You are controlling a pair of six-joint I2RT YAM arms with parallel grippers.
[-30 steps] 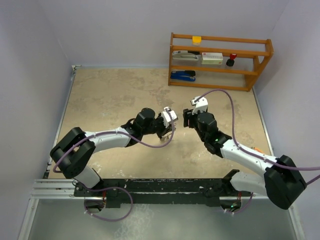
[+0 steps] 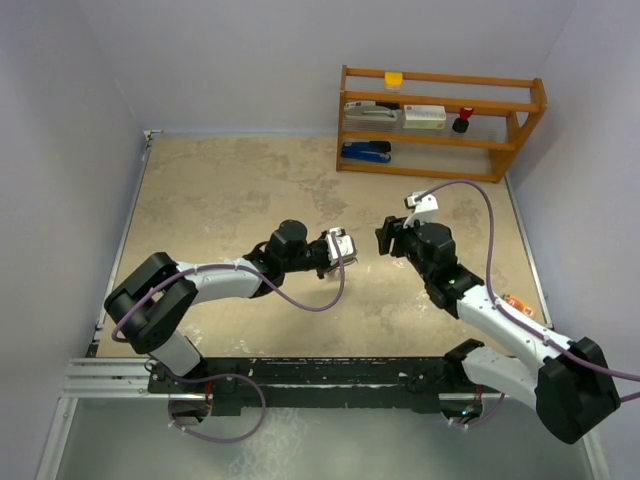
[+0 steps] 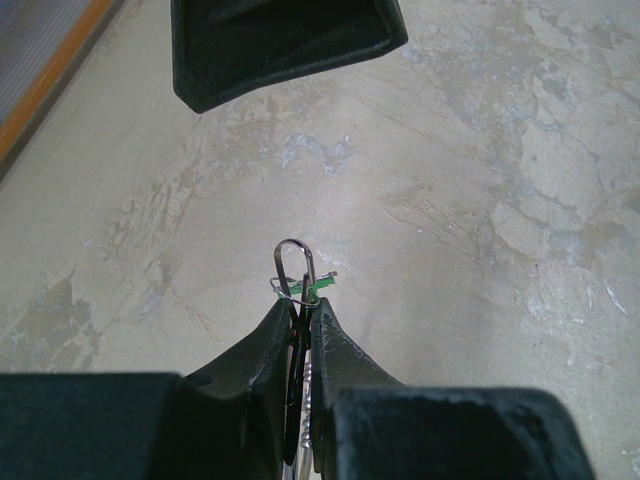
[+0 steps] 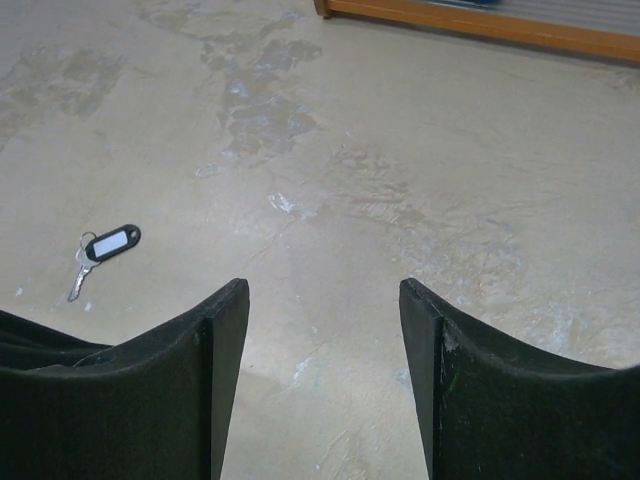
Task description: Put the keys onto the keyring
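In the left wrist view, my left gripper is shut on a thin metal keyring (image 3: 308, 257), whose loop stands up above the fingertips. A small green piece (image 3: 325, 284) and a bit of metal sit at the loop's base. Something dark and a silvery, notched strip, possibly a key, show in the gap lower down. My right gripper is open with only bare table visible between its fingers. On the table at the left of the right wrist view lies a silver key (image 4: 80, 274) with a black tag (image 4: 113, 242).
A wooden shelf (image 2: 440, 140) stands at the back right, holding a stapler (image 2: 367, 152) and a white box (image 2: 424, 117). Part of a black gripper crosses the top of the left wrist view. The left and back table areas are clear.
My right gripper shifted right, away from the left one. The left gripper has shifted only a little.
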